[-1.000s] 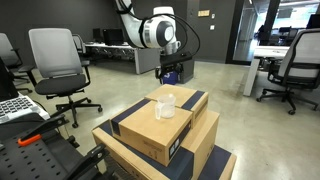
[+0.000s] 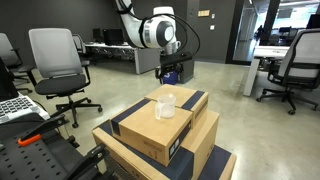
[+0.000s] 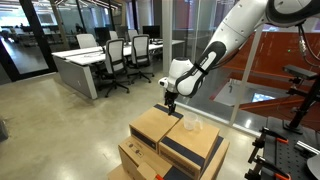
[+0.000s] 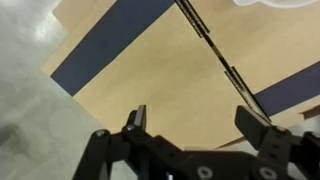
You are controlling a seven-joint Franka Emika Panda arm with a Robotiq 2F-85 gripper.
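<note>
My gripper stands open, with nothing between its two separated fingers. Beneath it in the wrist view lies the bare brown top of a cardboard box [image 4: 150,90]. A clear or whitish container [image 2: 166,104] rests on the boxes in exterior view 1, and part of a pale rim [image 4: 275,2] shows at the top right of the wrist view. The gripper is above the boxes and apart from that container; in exterior view 2 the container [image 3: 192,122] is to its right. It is a clear measuring cup with a handle.
Cardboard boxes with dark bands are stacked together, and a dark seam [image 4: 222,62] runs between two tops. Beside them stands a dark table [image 2: 40,155] with red clamps. Office chairs [image 2: 62,75] are farther back, with open floor around the stack.
</note>
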